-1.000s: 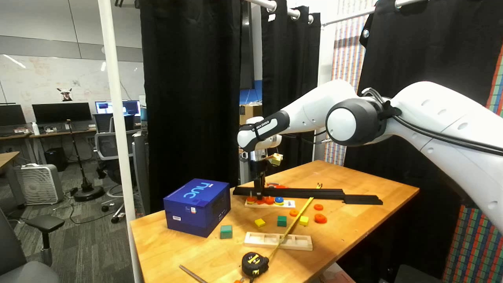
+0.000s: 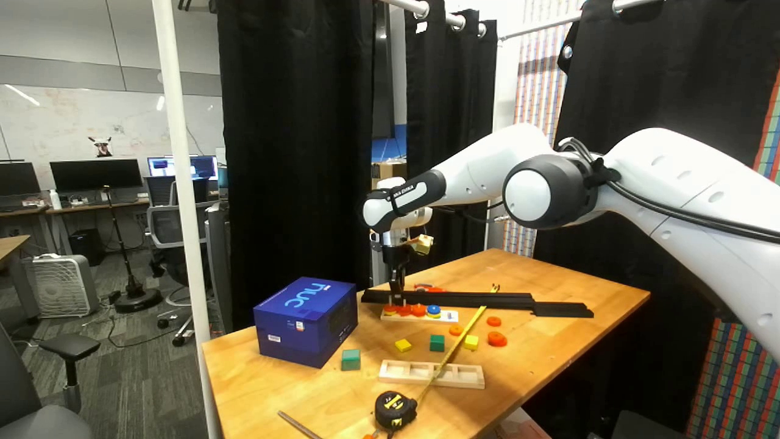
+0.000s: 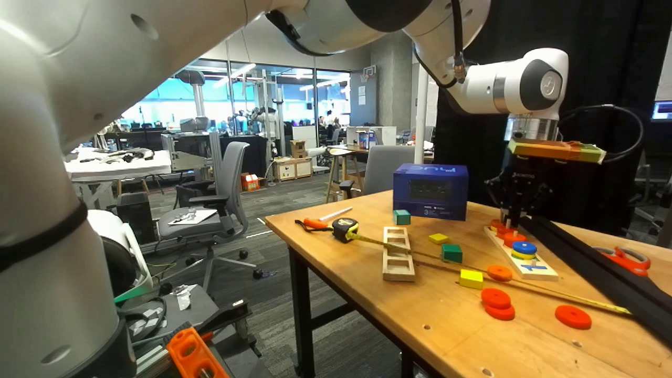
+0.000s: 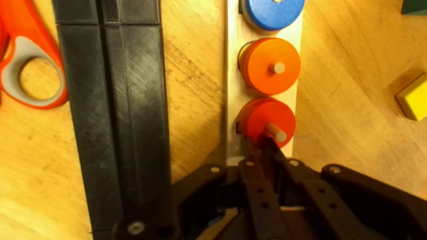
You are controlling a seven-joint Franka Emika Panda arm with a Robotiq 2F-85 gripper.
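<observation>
My gripper points down at the wooden peg board (image 4: 235, 110), its fingers close together at the near edge of a red disc (image 4: 258, 114). Red shows in the narrow gap between them, so the fingers appear shut on that disc's edge. A peg sticks up through this disc. Farther along the board sit an orange disc (image 4: 262, 76) on its peg and a blue disc (image 4: 274, 12) with yellow beneath it. The gripper hides the board's near end in the wrist view. In exterior view 2, the gripper (image 3: 513, 221) stands over the board's far end.
Long black bars (image 4: 148, 104) run beside the board, with orange-handled scissors (image 4: 54, 86) beyond. A blue box (image 2: 307, 322) stands near the gripper's side. Loose red discs (image 3: 497, 302), colored blocks (image 3: 471, 278), a wooden tray (image 2: 431, 373) and an extended tape measure (image 2: 395, 410) occupy the table.
The gripper has shifted slightly left in exterior view 1, along the peg board toward its end, and a little upward. The board and loose pieces look nearly unchanged.
</observation>
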